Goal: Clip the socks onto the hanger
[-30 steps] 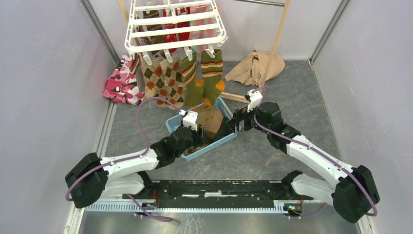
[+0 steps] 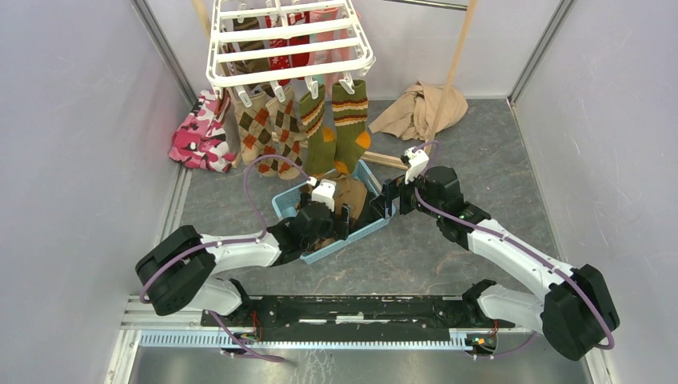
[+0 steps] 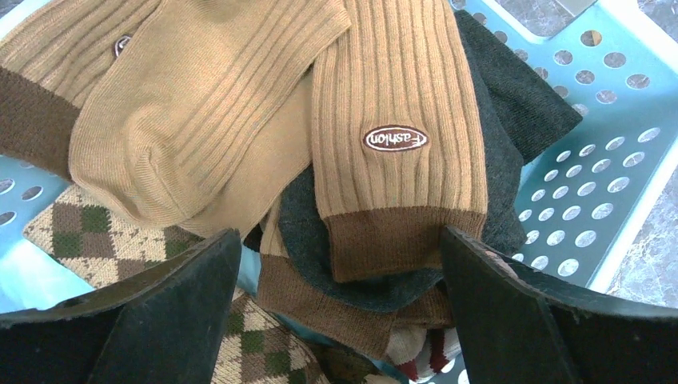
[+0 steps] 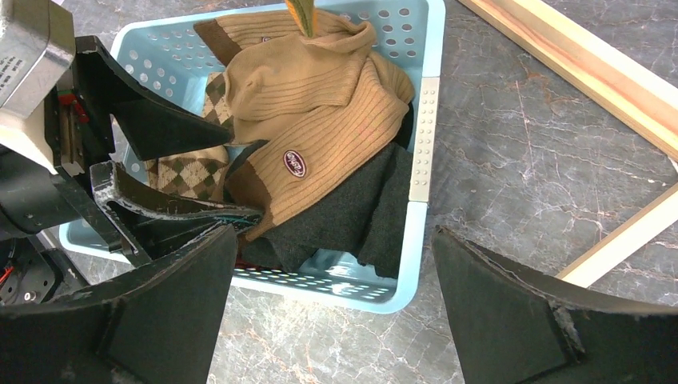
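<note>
A blue basket (image 2: 360, 234) holds tan, dark and checked socks. In the left wrist view a tan sock with a "Fashion" label (image 3: 396, 96) lies over a dark sock (image 3: 528, 96), between and beyond the fingers of my left gripper, which is open low over it. My right gripper is open above the basket's right end, with nothing held; the left gripper shows at the left of its view. The white hanger (image 2: 292, 76) has argyle socks (image 2: 256, 128) and green striped socks (image 2: 350, 128) hanging at its front, with red and pink socks behind.
Pink camouflage fabric (image 2: 200, 136) lies at the back left, a beige cloth (image 2: 420, 112) at the back right. A wooden frame (image 4: 560, 56) stands beside the basket. The grey floor to the right is clear.
My left gripper has moved down, right and toward the back over the basket compared with about a second ago. The right arm has barely moved.
</note>
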